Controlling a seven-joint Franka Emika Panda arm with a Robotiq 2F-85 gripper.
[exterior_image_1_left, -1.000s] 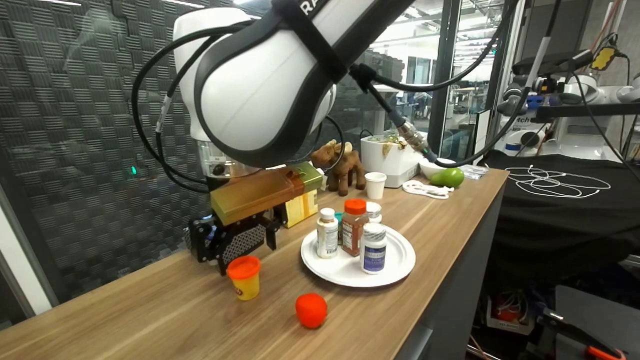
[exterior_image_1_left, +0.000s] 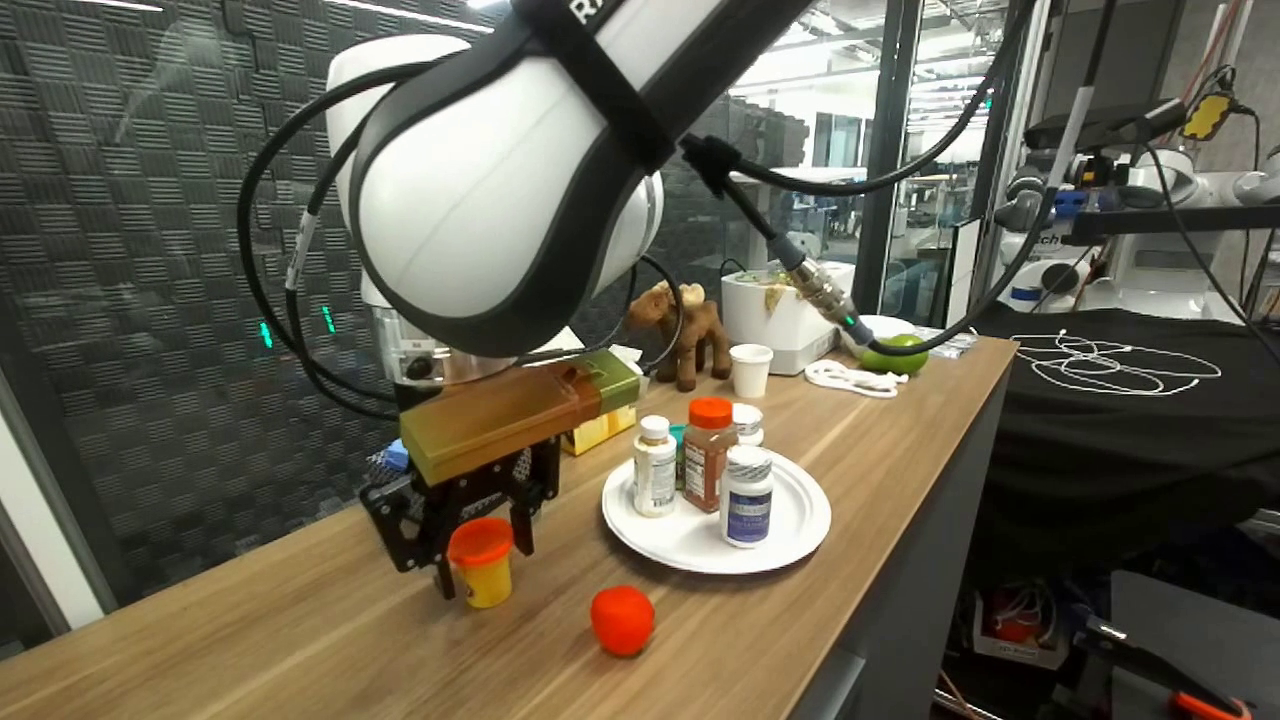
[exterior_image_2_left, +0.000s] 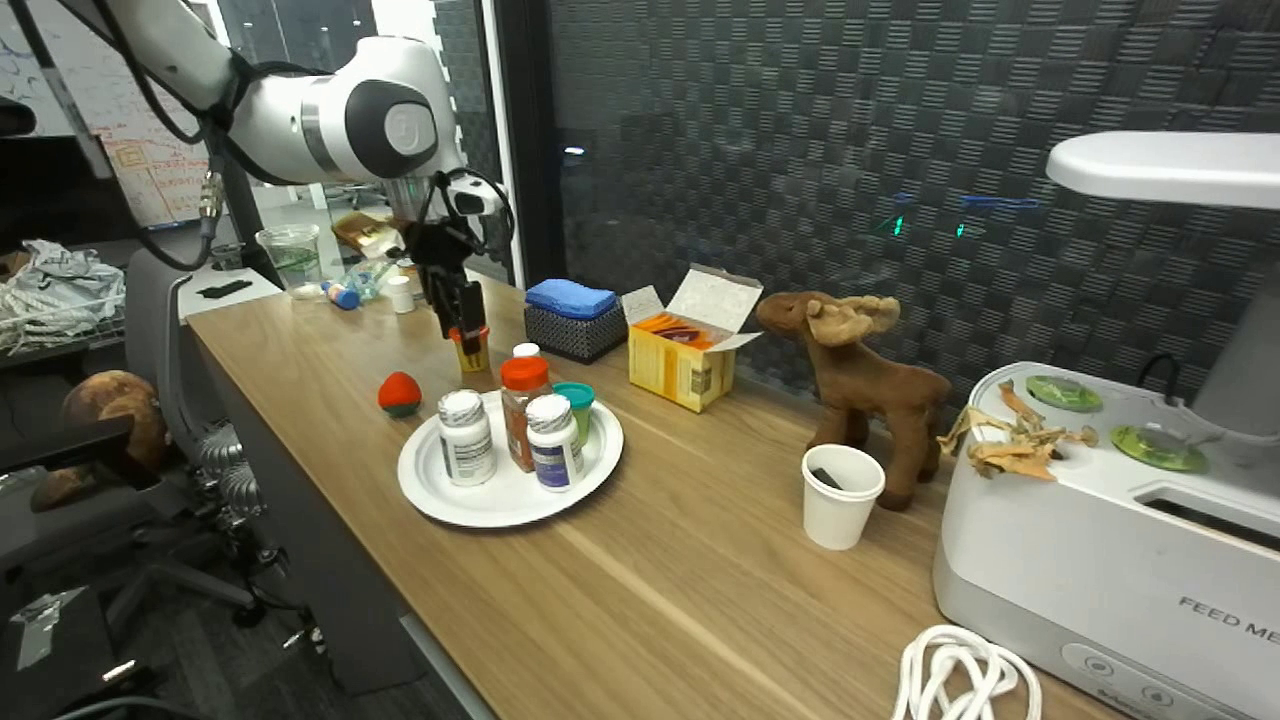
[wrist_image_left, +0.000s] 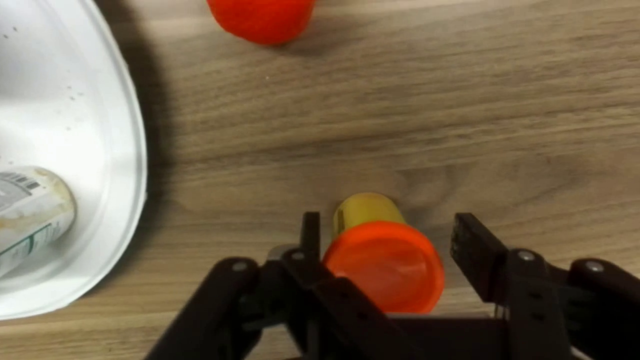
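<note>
A yellow tub with an orange lid (exterior_image_1_left: 486, 578) stands on the wooden counter, beside the wall. My gripper (exterior_image_1_left: 486, 560) is lowered around it and part open, one finger on either side. From the wrist camera, the left finger (wrist_image_left: 310, 233) is close against the tub's orange lid (wrist_image_left: 384, 267), while a gap shows between the lid and the right finger. Contact at the left finger is hard to tell. In exterior view 2 the dark gripper hides part of the tub (exterior_image_2_left: 473, 355).
A white plate (exterior_image_1_left: 642, 546) carrying several bottles and jars stands close by. A red ball-like object (exterior_image_1_left: 623, 619) lies towards the counter's front edge. Farther along are a yellow box (exterior_image_2_left: 672, 374), a plush moose (exterior_image_2_left: 870, 384) and a paper cup (exterior_image_2_left: 836, 528).
My gripper has come down and slightly left in exterior view 1, from behind and above the tub to around it. The tub has shifted and turned slightly.
</note>
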